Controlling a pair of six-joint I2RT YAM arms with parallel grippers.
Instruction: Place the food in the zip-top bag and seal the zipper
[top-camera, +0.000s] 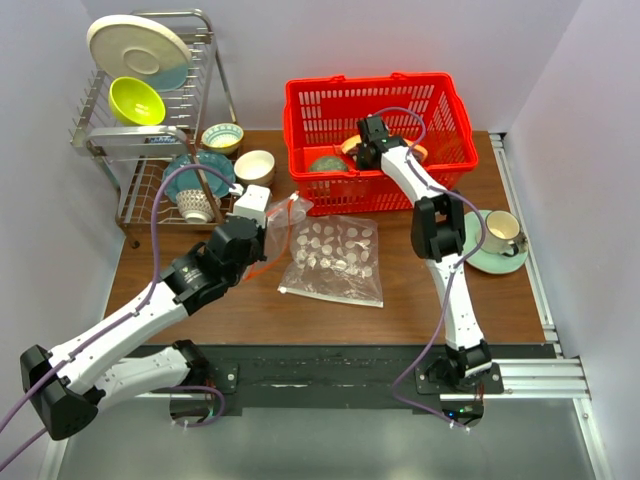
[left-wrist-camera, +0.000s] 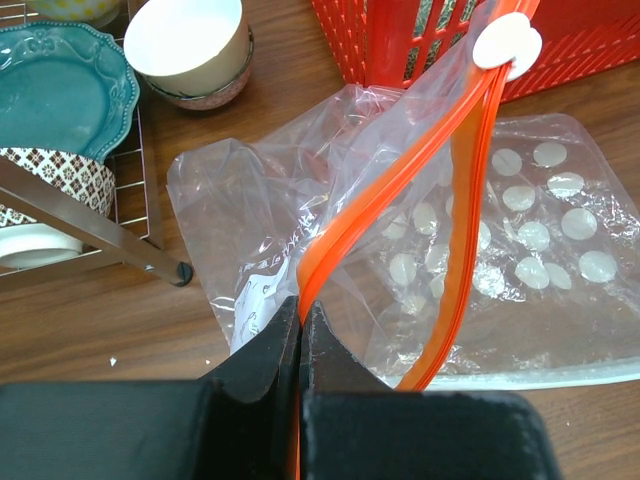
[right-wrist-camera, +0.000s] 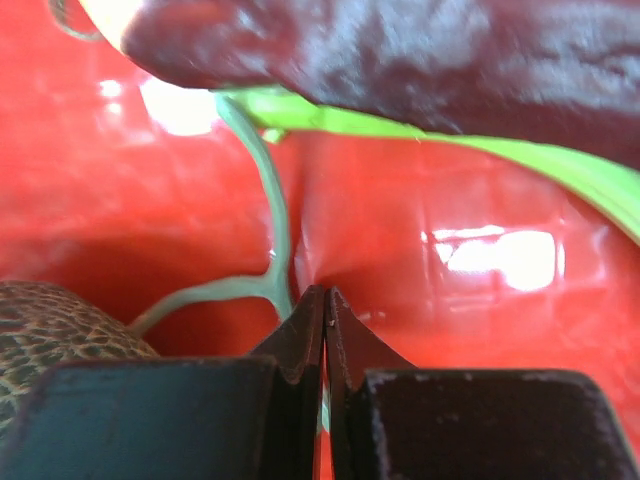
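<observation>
My left gripper is shut on the orange zipper edge (left-wrist-camera: 385, 195) of the clear zip top bag (left-wrist-camera: 255, 195). The bag's mouth gapes, and a white slider (left-wrist-camera: 505, 45) sits at its far end. Inside the red basket (top-camera: 340, 195), my right gripper is shut with nothing seen between its fingers. A thin forked green stem (right-wrist-camera: 277, 215) lies on the basket floor, outside those fingers and partly hidden behind them. Beyond it are a dark glossy piece of food (right-wrist-camera: 400, 55) and a bright green strip (right-wrist-camera: 345, 120). A netted round item (right-wrist-camera: 50, 340) is at left.
A flat clear bag with white dots (top-camera: 335, 260) lies on the table before the basket. The dish rack (top-camera: 135, 200) and a white bowl (top-camera: 255, 167) stand at left. A cup (top-camera: 500, 232) on a green plate (top-camera: 490, 262) is at right. The front table is otherwise clear.
</observation>
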